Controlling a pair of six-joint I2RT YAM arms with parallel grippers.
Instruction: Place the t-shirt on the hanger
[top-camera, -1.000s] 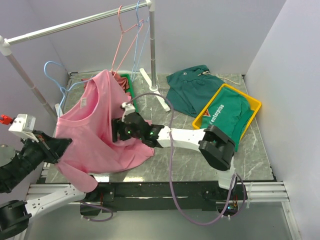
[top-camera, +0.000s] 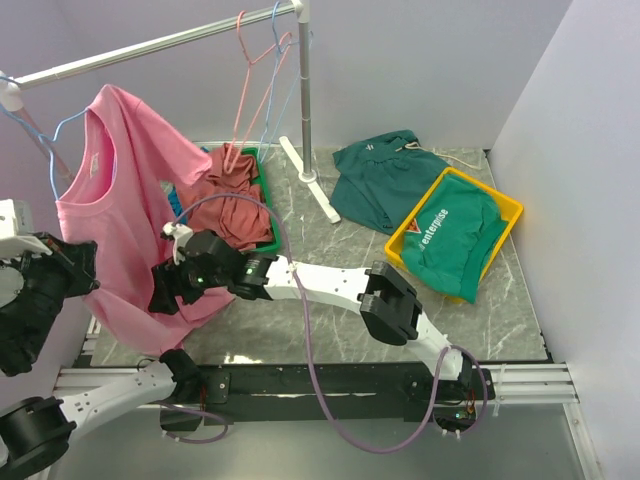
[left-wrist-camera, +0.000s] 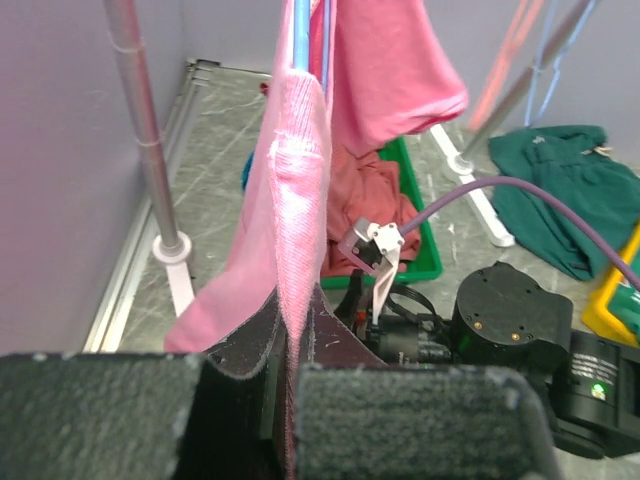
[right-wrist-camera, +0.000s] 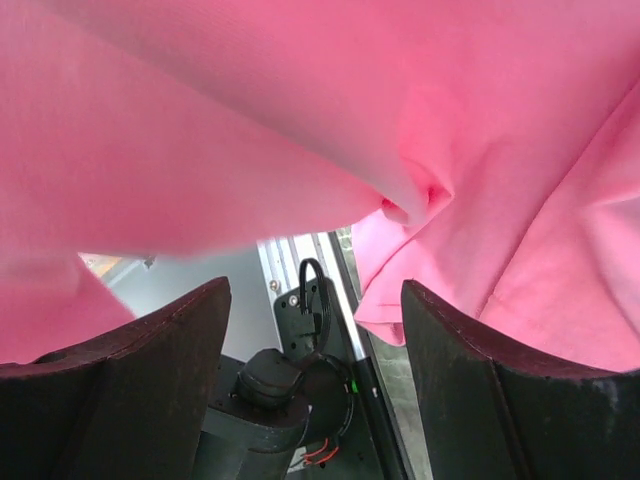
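The pink t-shirt (top-camera: 135, 210) hangs on a blue hanger (top-camera: 52, 150), whose hook is up by the left end of the rack's bar; whether it rests on the bar I cannot tell. My left gripper (top-camera: 88, 268) is shut on the shirt at its left side, and the pinched pink cloth (left-wrist-camera: 298, 200) rises from its fingers with the blue hanger's end in it. Beside the lower part of the shirt, my right gripper (top-camera: 160, 285) is open. Its dark fingers (right-wrist-camera: 150, 375) stand apart, with loose pink fabric (right-wrist-camera: 470, 200) beyond them.
Pink and blue empty hangers (top-camera: 272, 80) hang at the bar's right end. Behind the shirt is a green bin (top-camera: 268, 200) with reddish cloth (top-camera: 235, 205). A yellow bin (top-camera: 510, 208) and dark green clothes (top-camera: 385, 185) lie to the right.
The shirt and blue hanger have moved left and up toward the rack's left end. Both grippers have shifted left, and the hanging pink hanger has swung.
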